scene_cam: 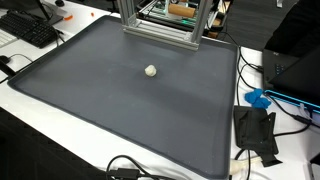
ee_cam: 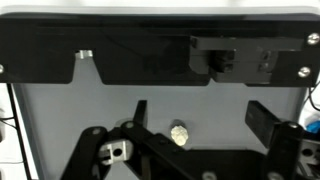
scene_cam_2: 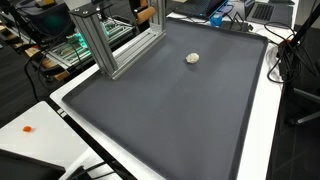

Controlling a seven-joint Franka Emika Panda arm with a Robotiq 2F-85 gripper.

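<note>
A small round whitish object [scene_cam: 151, 71] lies on the grey mat, towards its back half in exterior view 1. Exterior view 2 has the same pale object [scene_cam_2: 193, 58] near the mat's far side. From the wrist, the whitish object [ee_cam: 179, 133] appears low in the picture, between my open fingers but well below them on the mat. My gripper holds nothing. Neither exterior view shows the gripper's fingers.
The grey mat [scene_cam: 120, 105] is otherwise bare. At its back edge stands a metal frame [scene_cam: 165, 38]. A keyboard [scene_cam: 28, 28] is at the left; a blue item [scene_cam: 257, 98] and a black item [scene_cam: 255, 132] lie to the right.
</note>
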